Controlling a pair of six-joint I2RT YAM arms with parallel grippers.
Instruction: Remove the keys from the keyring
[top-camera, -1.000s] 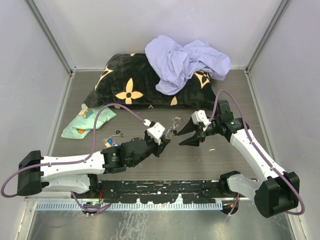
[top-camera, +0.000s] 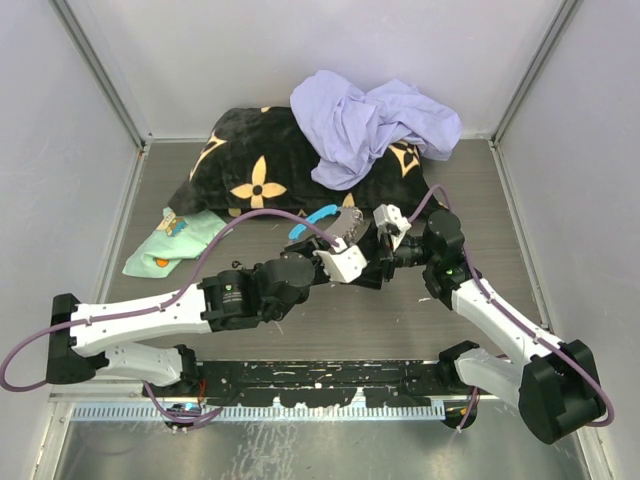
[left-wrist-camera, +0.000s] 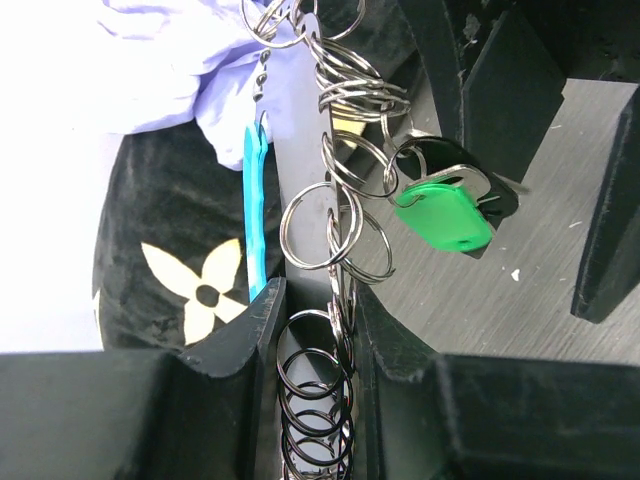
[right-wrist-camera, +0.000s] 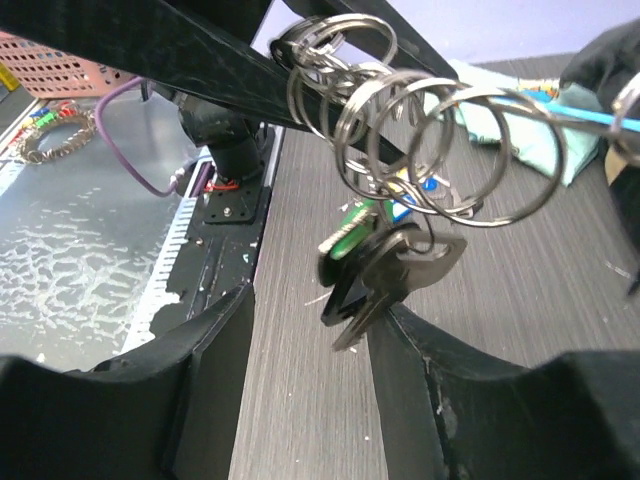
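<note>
A bundle of metal rings (left-wrist-camera: 345, 200), with a long flat metal strip (left-wrist-camera: 300, 160) and a blue strip (left-wrist-camera: 254, 210), stands up out of my left gripper, which is shut on it. From one ring hang keys: a green-headed one (left-wrist-camera: 445, 217) and a black-headed one (left-wrist-camera: 440, 155). The right gripper's fingers (left-wrist-camera: 515, 95) stand open beside these keys. In the right wrist view the hanging keys (right-wrist-camera: 385, 265) are just in front of my right gripper, near the gap between its fingers. Both grippers hide most of the bundle in the top view.
Loose small items, some blue, lie on the table beyond the keys in the right wrist view. A teal cloth (top-camera: 180, 242), a dark patterned cushion (top-camera: 240, 160) and a lavender cloth (top-camera: 365, 130) lie behind the arms. The front middle of the table (top-camera: 340, 335) is clear.
My right gripper has moved left, close against the left one. The left gripper has moved up and turned with the bundle; the blue strip now points to the upper right in the top view.
</note>
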